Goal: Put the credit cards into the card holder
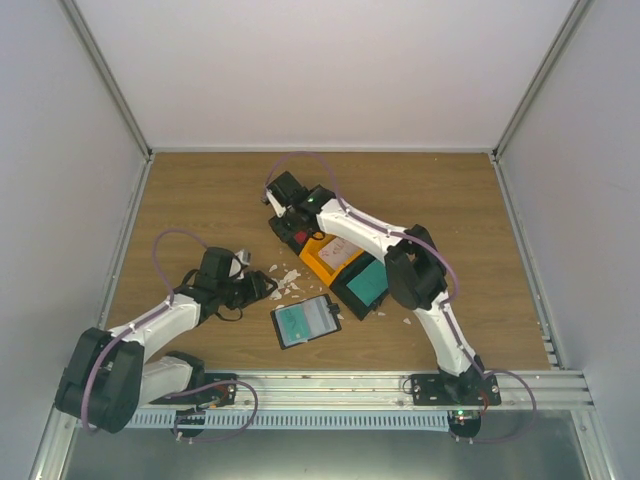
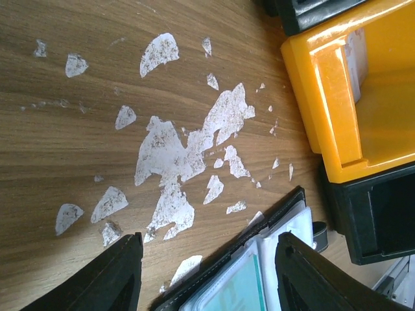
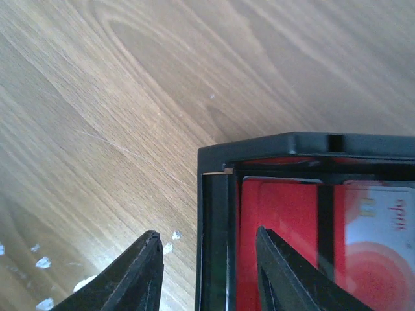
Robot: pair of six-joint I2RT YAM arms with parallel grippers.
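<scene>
The open card holder (image 1: 311, 321) lies flat near the table's front middle, a teal card (image 1: 294, 324) showing on its left half. In the left wrist view, part of the holder (image 2: 266, 223) shows at the bottom. To its left my left gripper (image 1: 268, 285) stands open and empty above the table. My right gripper is open over the left edge of the far black box (image 3: 216, 259), with nothing held. Inside that box are red cards (image 3: 279, 220). A pale card sits in the orange box (image 1: 325, 262), and a teal card (image 1: 369, 283) in the near black box.
Between the left gripper and the boxes, white worn patches (image 2: 172, 159) mark the wooden table (image 1: 200, 190). The boxes stand in a diagonal row, partly under the right arm (image 1: 370, 235). Table to the far left and right is free.
</scene>
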